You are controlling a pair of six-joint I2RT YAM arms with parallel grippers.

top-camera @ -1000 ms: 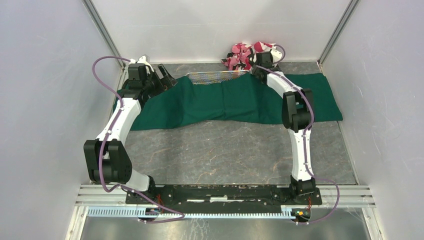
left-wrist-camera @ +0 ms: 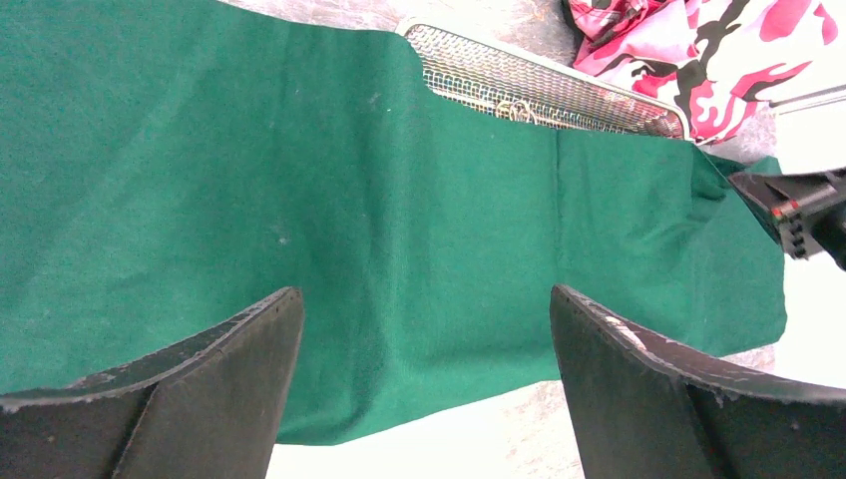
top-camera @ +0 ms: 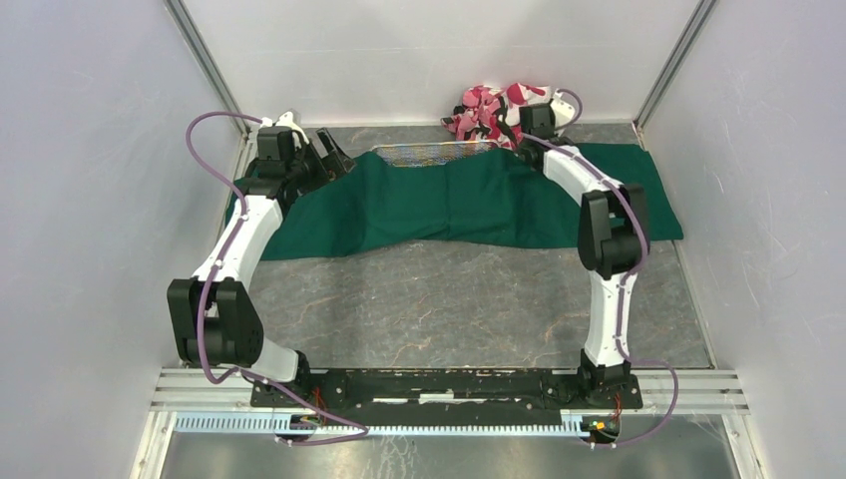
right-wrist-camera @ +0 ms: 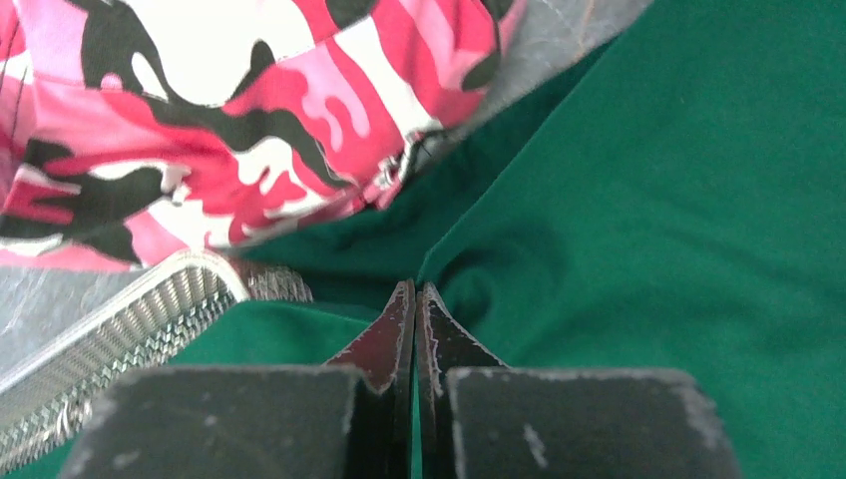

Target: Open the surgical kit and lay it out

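Observation:
A green cloth (top-camera: 424, 205) stretches wide across the table and covers most of a metal mesh tray (top-camera: 429, 153), whose back rim shows. At the cloth's back edge, right of the tray, my right gripper is shut on a fold of the green cloth; the fold rises to its fingertips in the right wrist view. In the left wrist view the cloth (left-wrist-camera: 479, 230) is pulled up toward those black fingers (left-wrist-camera: 798, 195). My left gripper hangs over the cloth's left part, open, nothing between its fingers.
A pink, white and black patterned cloth (top-camera: 489, 115) lies bunched at the back, close beside the right gripper and the tray's corner. White walls bound the table behind and at both sides. Bare grey table (top-camera: 429, 299) lies free in front.
The right gripper was at the cloth's back edge; it has since moved slightly to the right. The left arm has not moved.

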